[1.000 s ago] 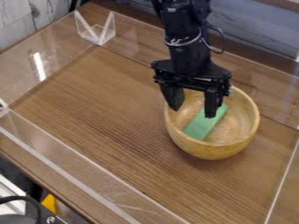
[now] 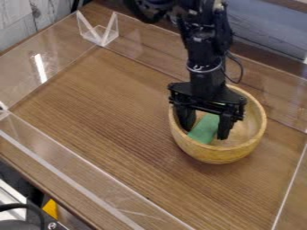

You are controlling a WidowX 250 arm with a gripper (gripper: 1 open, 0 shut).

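A yellow wooden bowl (image 2: pixel 216 153) sits on the wooden table at the right, holding a green object (image 2: pixel 206 128). The black gripper (image 2: pixel 206 120) reaches down into the bowl, its two fingers on either side of the green object's upper part. Whether they touch it is unclear, as the fingers hide part of it.
A clear, V-shaped plastic stand (image 2: pixel 99 29) is at the back left. The left and front of the wooden table (image 2: pixel 90 112) are clear. A raised edge runs along the back, and a black cable lies at the bottom left.
The gripper has lowered further into the bowl, and its fingers have moved closer in around the green object, now covering more of it. The bowl looks about in the same place.
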